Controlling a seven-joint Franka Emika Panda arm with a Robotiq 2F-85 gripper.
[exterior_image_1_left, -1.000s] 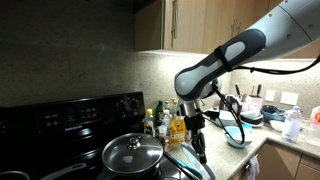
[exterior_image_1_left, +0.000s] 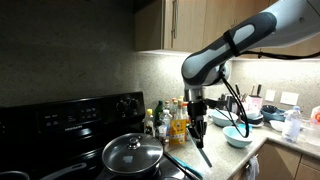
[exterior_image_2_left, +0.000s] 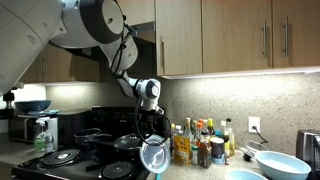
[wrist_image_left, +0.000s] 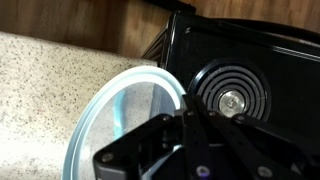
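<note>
A clear round lid with a pale blue rim (exterior_image_2_left: 155, 156) hangs tilted below my gripper (exterior_image_2_left: 152, 133). In exterior view 1 the same lid (exterior_image_1_left: 205, 158) appears nearly edge-on under the fingertips. The wrist view has the lid (wrist_image_left: 78, 150) at lower left, its rim running up to my gripper. The fingers are shut on that thin rim; dark gripper parts hide the exact contact. Beneath lies the counter beside the stove, with a teal strip (exterior_image_1_left: 184, 166) on it.
A covered pan (exterior_image_1_left: 132, 155) sits on the black stove, close to the arm. Several bottles (exterior_image_1_left: 170, 122) line the wall behind the gripper. Further right are a light blue bowl (exterior_image_1_left: 238, 135) and a white jug (exterior_image_1_left: 292, 124). Bare counter (wrist_image_left: 60, 75) shows beside an uncovered burner (wrist_image_left: 232, 98).
My gripper has risen and shifted slightly right, carrying the lid with it. The lid now looks narrower and more upright in exterior view 1. Pan and bottles have stayed put.
</note>
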